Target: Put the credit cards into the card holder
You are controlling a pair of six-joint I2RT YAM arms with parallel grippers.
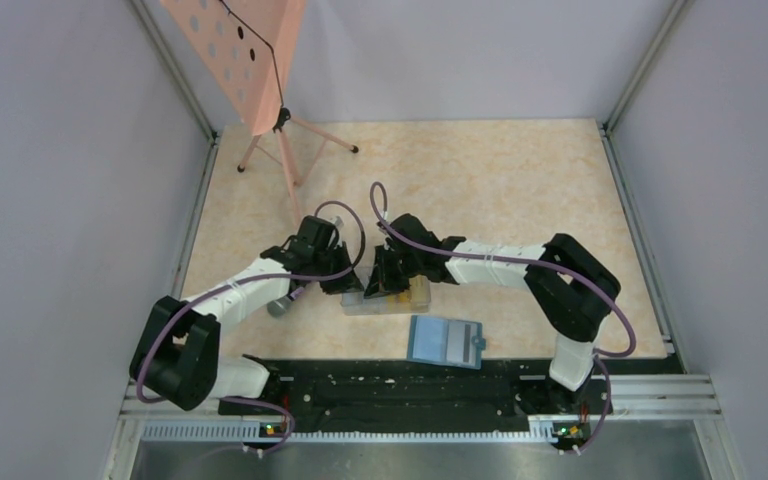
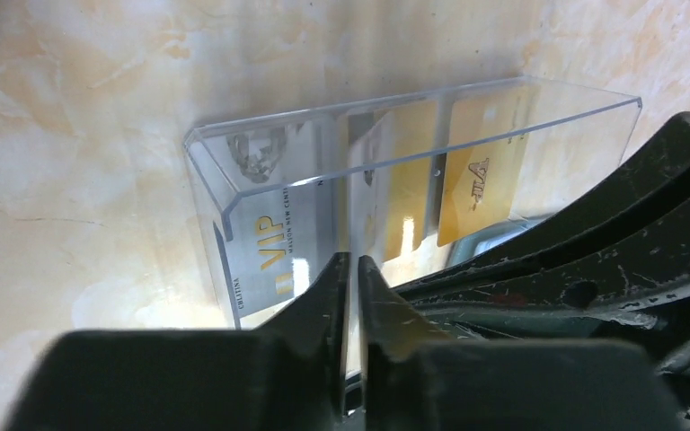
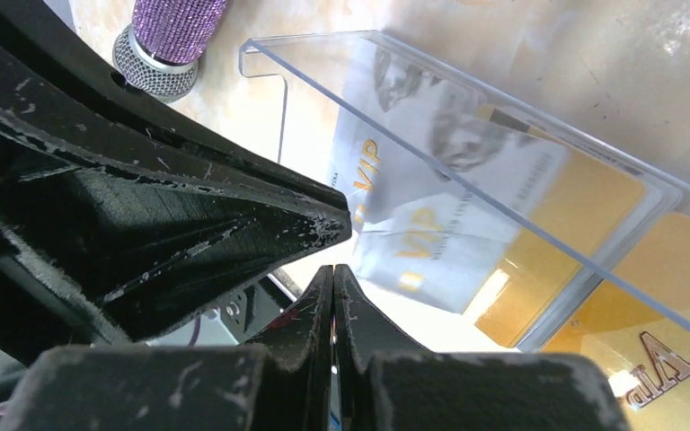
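Observation:
The clear card holder [image 1: 355,308] lies below both grippers in the top view. In the left wrist view a silver VIP card [image 2: 274,242] is in its left end, and a gold card [image 2: 481,171] lies to the right. A second silver card [image 3: 431,251] lies askew over a gold card [image 3: 593,202] in the middle compartment. My left gripper is slightly open over the holder; a pale strip shows in its narrow gap, too indistinct to identify. My right gripper is shut at the holder's near side, close to the askew card; nothing shows between its fingertips.
A blue-framed board [image 1: 445,342] lies front right of the holder. A microphone [image 1: 280,303] lies to its left. The pink stand [image 1: 285,140] occupies the back left. Clear table stretches across the back right.

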